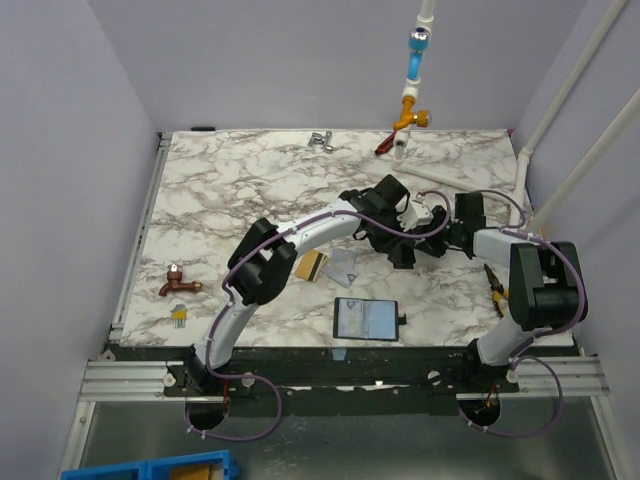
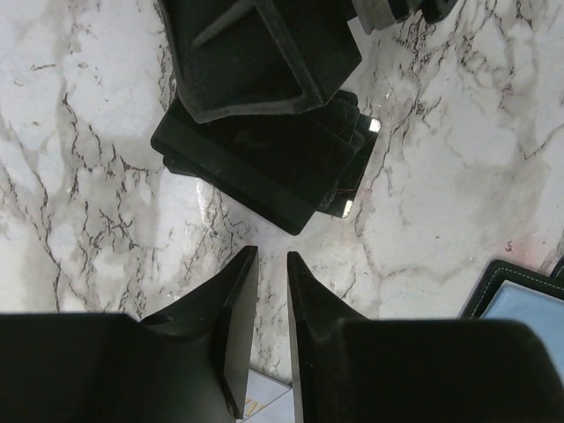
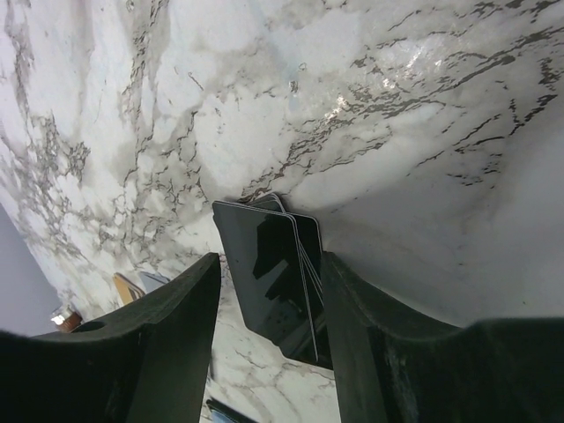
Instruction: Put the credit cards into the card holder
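A stack of black cards [image 1: 403,258] lies on the marble table; in the left wrist view the stack [image 2: 256,167] sits beyond my left gripper, whose fingertips point at it with a narrow gap between them. In the right wrist view my right gripper stands open around the stack [image 3: 264,273], one finger either side, the right finger very close to it. The card holder [image 1: 367,318], with blue sleeves, lies open at the front; its corner shows in the left wrist view.
Gold cards [image 1: 309,266] and clear cards [image 1: 341,266] lie left of the stack. A brass tap [image 1: 178,284] stands at the left, pliers [image 1: 494,290] at the right. Pipes hang at the back right.
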